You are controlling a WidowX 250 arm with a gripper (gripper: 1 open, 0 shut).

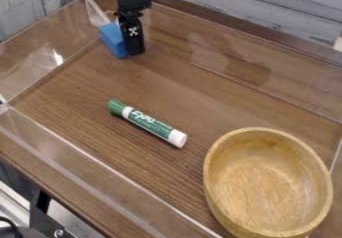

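My gripper (134, 34) is a dark shape at the upper left of the camera view, its arm reaching in from the top edge. It stands open at a blue object (115, 40), which sits on the wooden table (201, 72). Whether the fingers touch the blue object is too small to tell.
A green and white tube (147, 123) lies diagonally near the middle. An empty round wooden bowl (267, 182) stands at the lower right. The upper right of the table and the area left of the tube are clear.
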